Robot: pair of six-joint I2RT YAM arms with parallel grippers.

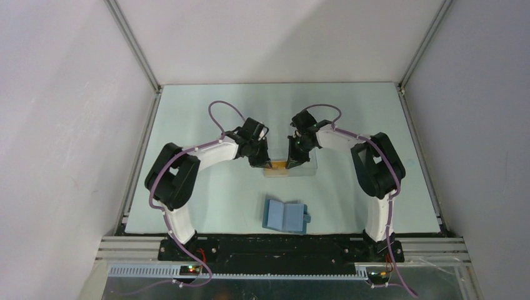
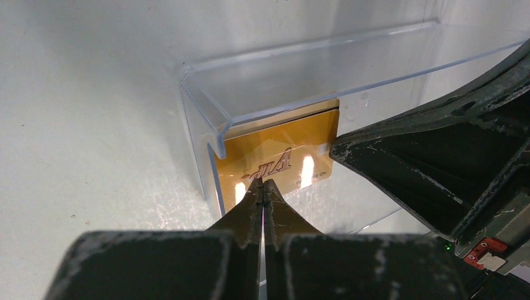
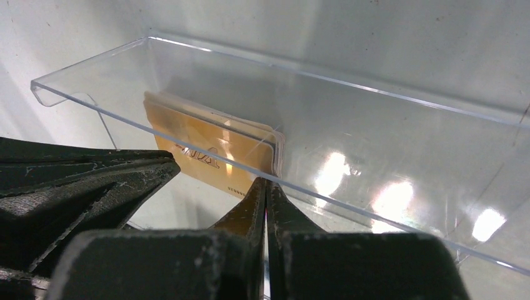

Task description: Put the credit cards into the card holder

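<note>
Orange credit cards [image 2: 281,150] stand in a clear box [image 2: 350,53], leaning at its left end, a paler one behind. My left gripper is shut in front of the cards' lower part, with nothing between its fingers. From the other side my right gripper has its fingertips together by the cards' right edge. Whether a card edge is caught between them cannot be told. The orange face [image 3: 200,150] shows through the clear front in the right wrist view. A blue card holder [image 1: 285,216] lies spread at the table's front.
The box's clear wall [image 3: 375,94] runs on to the right, empty there. Both arms meet closely over the box, tips a short way apart. Bare table [image 1: 219,206] lies to the left and behind.
</note>
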